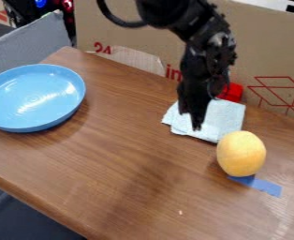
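My black gripper [198,117] is over a folded light blue cloth [218,127] on the wooden table, its tips at the cloth's front part in the view. It looks shut; whether it touches the cloth or has any between its fingers I cannot tell. A yellow round object [241,154] sits to the front right of the cloth on a strip of blue tape [265,186]. A blue plate [35,89] lies at the left. A red object [231,92] is partly hidden behind the arm.
A cardboard panel [269,56] stands along the back of the table [124,169]. A grey cushioned item [24,45] borders the left edge behind the plate. The middle and front of the table are clear.
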